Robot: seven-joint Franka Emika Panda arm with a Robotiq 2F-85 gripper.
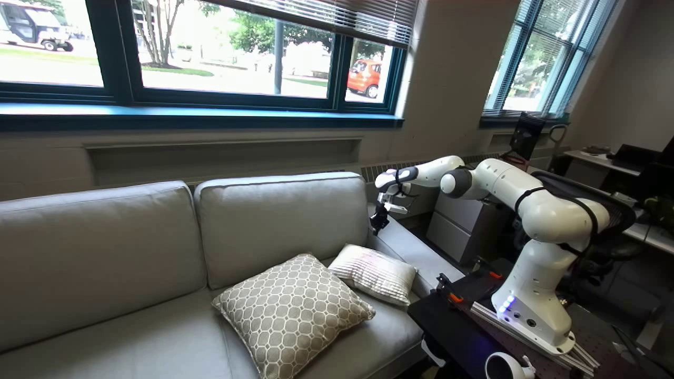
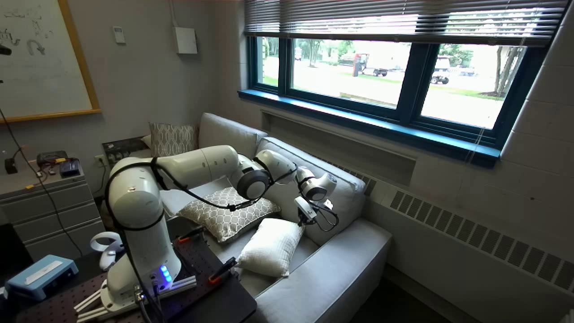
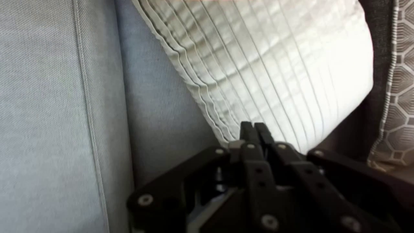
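Note:
A small white pleated pillow (image 1: 374, 272) lies at the right end of the sofa, close to the armrest. In the second exterior view the same pillow (image 2: 273, 246) rests on the seat. My gripper (image 1: 377, 228) hangs above its back edge, near the sofa's back cushion. The wrist view has the pleated pillow (image 3: 267, 66) spread out beyond my gripper, whose dark fingers are almost together. No object shows in the thin gap between them. Whether the fingertips touch the cloth is hard to tell there, but the first exterior view has them apart from it.
A larger tan pillow with a honeycomb pattern (image 1: 297, 316) leans beside the white one. The sofa's armrest (image 1: 414, 252) and back cushion (image 1: 281, 227) stand close to my gripper. The seat's left part is bare.

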